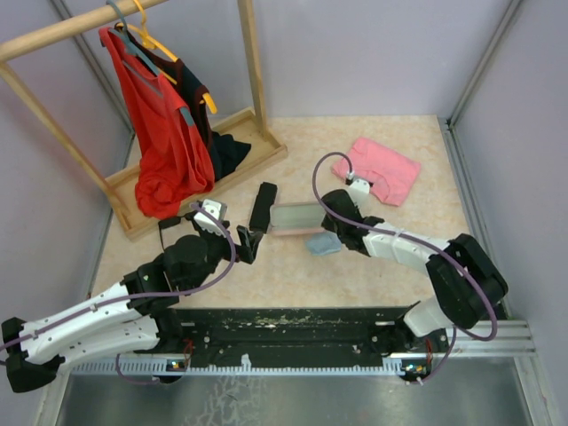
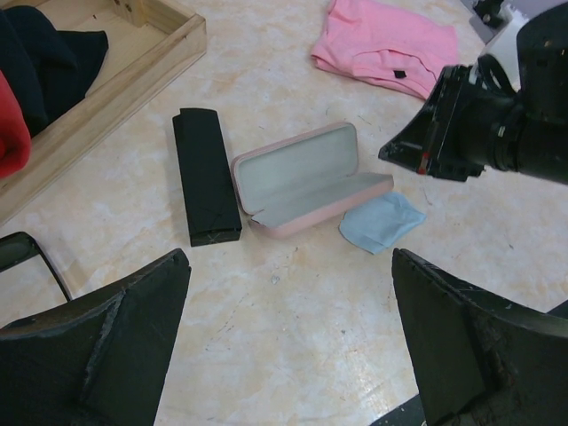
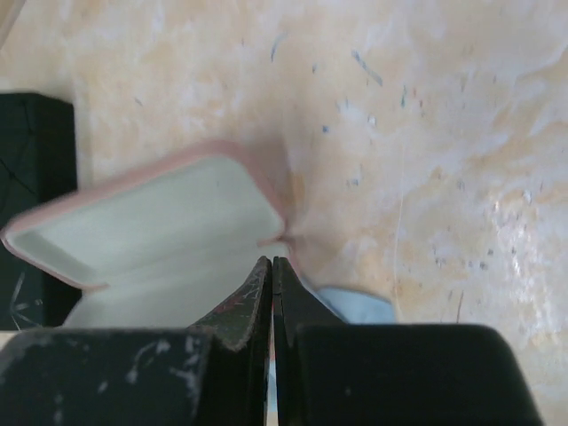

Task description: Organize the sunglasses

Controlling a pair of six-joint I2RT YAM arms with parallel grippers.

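The pink glasses case (image 2: 315, 217) lies wide open with its pale grey inside bare, one end touching the long black case (image 2: 206, 177). In the right wrist view my right gripper is shut, its fingertips together and nothing between them; the pink case (image 3: 169, 231) is outside its fingers, just beyond and to the left. A light blue cloth (image 2: 383, 222) shows beside the case's right end. My left gripper stands open and empty, well short of the case. What look like dark sunglasses (image 2: 14, 251) are cut off at the left edge.
Behind the cases lies a folded pink garment (image 1: 380, 169). A wooden rack (image 1: 266, 151) with hanging red and dark clothes fills the back left. Bare table surrounds the cases at the front and right.
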